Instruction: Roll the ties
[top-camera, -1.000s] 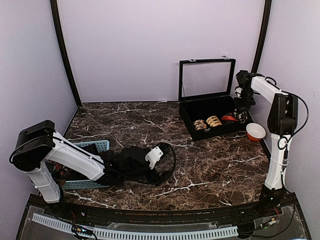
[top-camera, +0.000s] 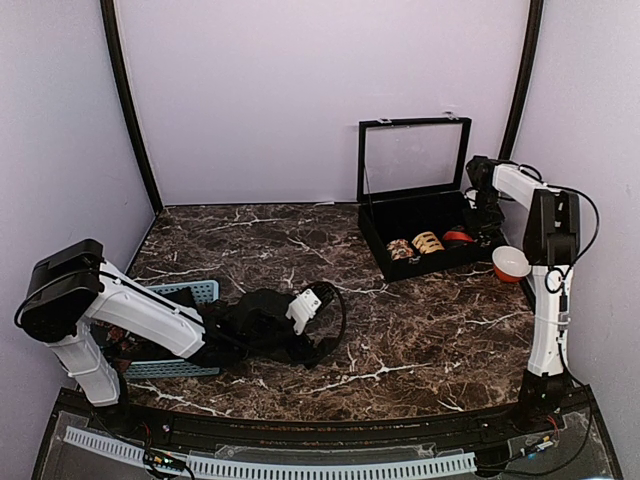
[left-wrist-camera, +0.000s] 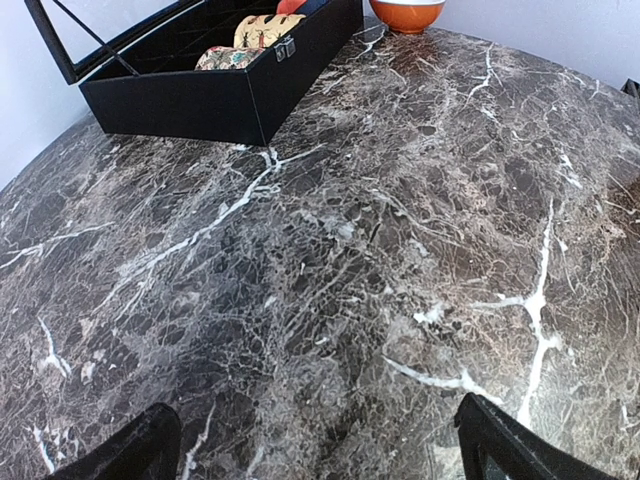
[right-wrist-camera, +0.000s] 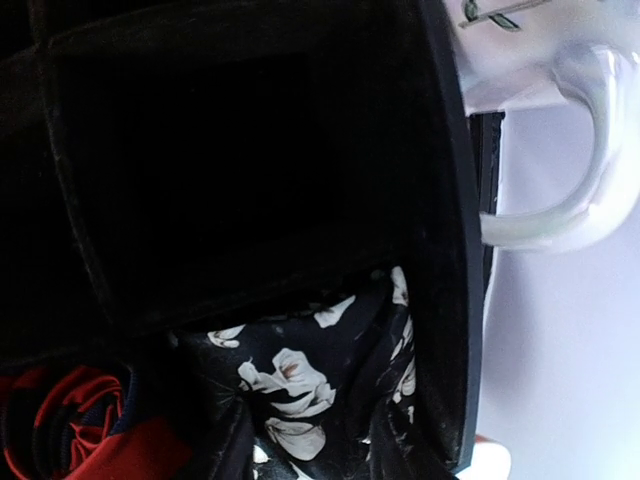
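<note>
A black rolled tie with white flowers (right-wrist-camera: 295, 385) sits down in the front right-hand compartment of the black box (right-wrist-camera: 455, 300). Over it my right gripper is open, one finger on each side of the roll and apart from each other. Beside it on the left is a red and navy rolled tie (right-wrist-camera: 75, 425). In the top view, a beige striped roll (top-camera: 428, 242) and a floral roll (top-camera: 400, 249) occupy the front row too. My left gripper is open above bare tabletop, empty.
A mug (right-wrist-camera: 590, 150) stands just outside the box's right wall. An orange-and-white bowl (top-camera: 510, 264) is near the box's front right corner. A blue basket (top-camera: 205, 291) with dark cloth lies under the left arm. The table's middle is clear.
My right gripper has descended to the flowered tie in the compartment. The left gripper has shifted slightly.
</note>
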